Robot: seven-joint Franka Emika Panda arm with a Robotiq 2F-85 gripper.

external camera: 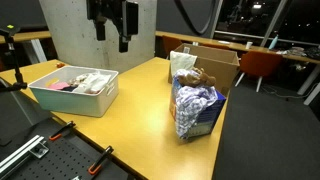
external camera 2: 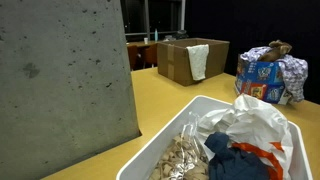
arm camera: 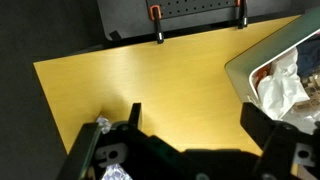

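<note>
My gripper stands open over the table, nothing between its two dark fingers. In the first exterior view the gripper (external camera: pixel 113 38) hangs high above the bare table beside the white bin (external camera: pixel 95 103). That bin holds white plastic and pinkish items. Seen from the wrist, the bin (arm camera: pixel 238 84) lies off to the right, with a white bag (arm camera: pixel 282 88) inside. The second exterior view shows the white bag (external camera 2: pixel 258 125), a dark blue cloth (external camera 2: pixel 235 163) and a clear bag of brown pieces (external camera 2: pixel 182 158) in the bin; the gripper is out of that view.
A blue box (external camera: pixel 205 128) has a checkered cloth (external camera: pixel 193 107) draped over it and something brown on top. Behind stands an open cardboard box (external camera: pixel 215 62) with a white cloth (external camera: pixel 182 64) over its edge. Bare table (external camera: pixel 140 115) lies between bin and blue box. A concrete pillar (external camera 2: pixel 65 90) rises nearby.
</note>
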